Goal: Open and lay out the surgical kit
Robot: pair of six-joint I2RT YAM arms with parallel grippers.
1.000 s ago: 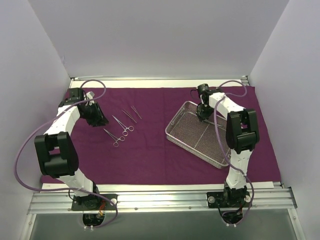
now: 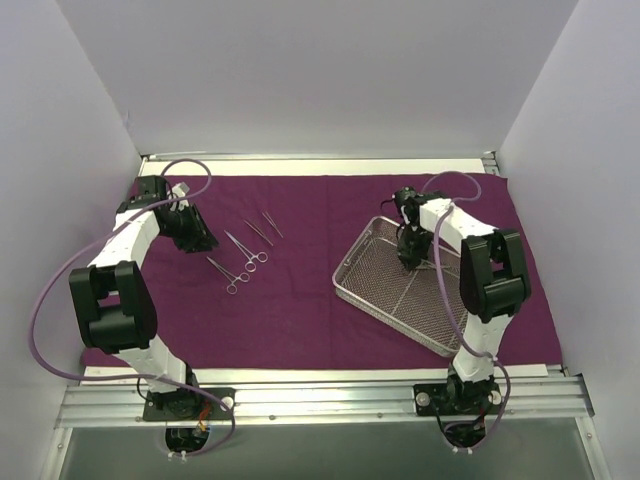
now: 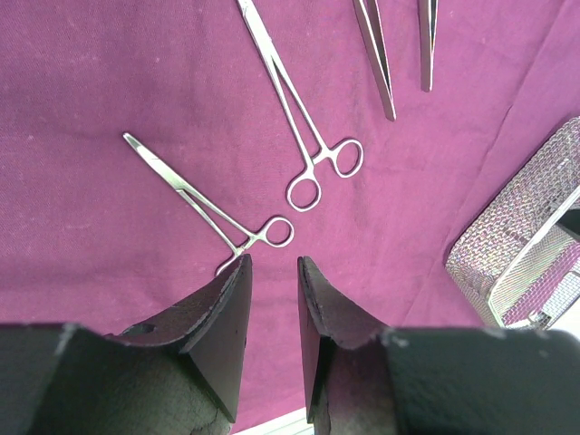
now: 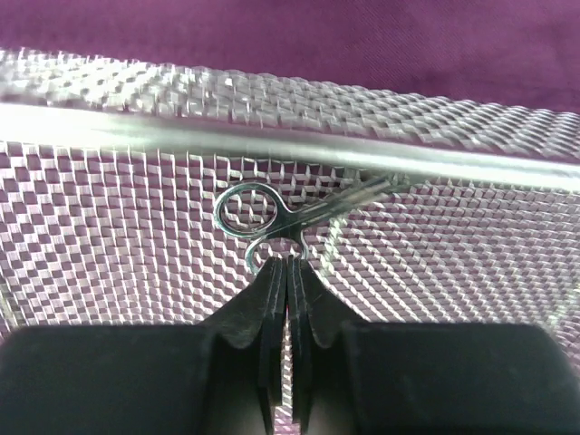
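In the right wrist view the scissors [image 4: 313, 216] lie in the wire-mesh tray [image 4: 435, 164], close to its wall, blades running under the rim. My right gripper is shut with nothing between its fingers; the lower finger ring sits just past the tips, outside them. My left gripper stands open and empty over the cloth. Beyond it lie a shorter clamp [image 3: 172, 177] and a longer clamp [image 3: 272, 59], with one ring of the shorter partly hidden by a finger. Two tweezers [image 3: 375, 54] lie farther off.
Purple cloth [image 2: 270, 320] covers the table, bare between the laid-out instruments and the tray. Grey walls [image 2: 60, 120] close in the sides and back. A purple cable [image 2: 440, 260] loops over the tray beside the right arm.
The tray has shifted slightly right and toward the front with my right gripper. The left arm has hardly moved.
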